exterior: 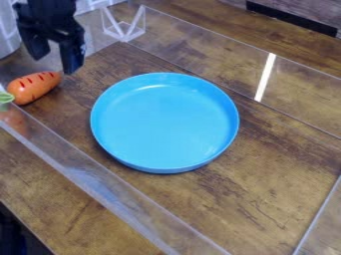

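The dark gripper (54, 52) hangs at the upper left, blurred, above and just behind an orange toy carrot (36, 86). The detail of its fingertips is unclear, but they point down, apart from the carrot, with nothing visible held. The carrot lies on the wood at the left, its green top at the frame's edge. A round blue plate (164, 121) sits empty in the middle, right of the carrot.
Clear plastic walls (266, 78) border the wooden work area. A white wire or clear piece (124, 24) stands at the back, behind the plate. The wood right of the plate is clear.
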